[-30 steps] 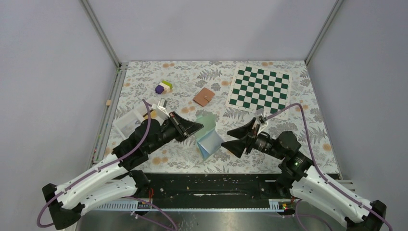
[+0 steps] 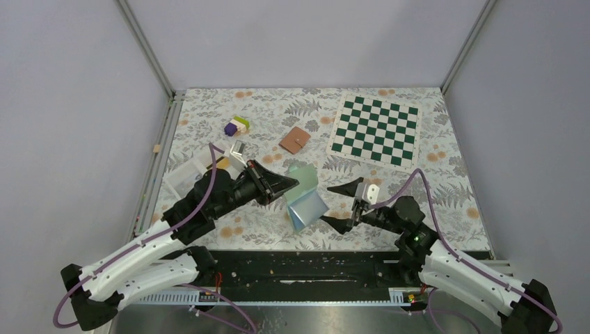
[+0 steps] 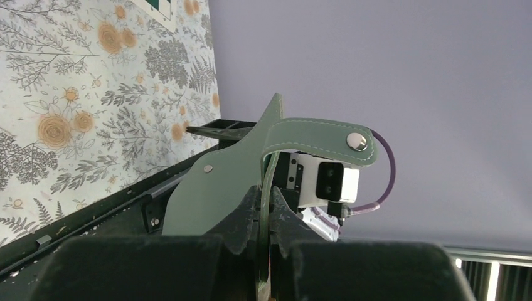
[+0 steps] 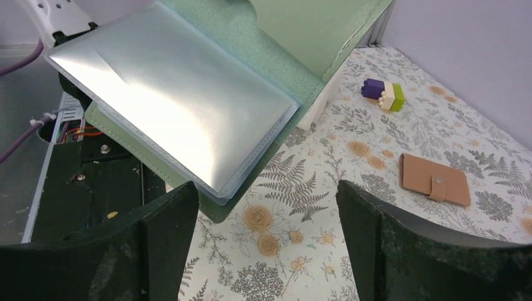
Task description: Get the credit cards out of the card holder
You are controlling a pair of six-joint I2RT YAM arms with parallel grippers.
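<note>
The green card holder [image 2: 304, 182] hangs unfolded above the table, with its clear plastic sleeves [image 4: 182, 88] spread toward the right arm. My left gripper is shut on one edge of its green cover; the strap with a metal snap [image 3: 357, 142] sticks out beyond the fingers. My right gripper [image 2: 332, 204] stands open to the right of the holder. In the right wrist view its fingers [image 4: 164, 235] are wide apart with nothing between them, and the lower corner of the holder is close to one of them. No separate card can be made out in the sleeves.
A brown wallet [image 2: 295, 140] lies behind, near a purple, white and green block [image 2: 237, 126]. At the back right is a green-and-white checkered mat [image 2: 376, 131]. A clear tray [image 2: 186, 174] sits partly under the left arm. The table's right front is free.
The right gripper has turned and its fingers have spread wider, one now near the holder's lower corner. The left gripper and holder have shifted slightly to the right.
</note>
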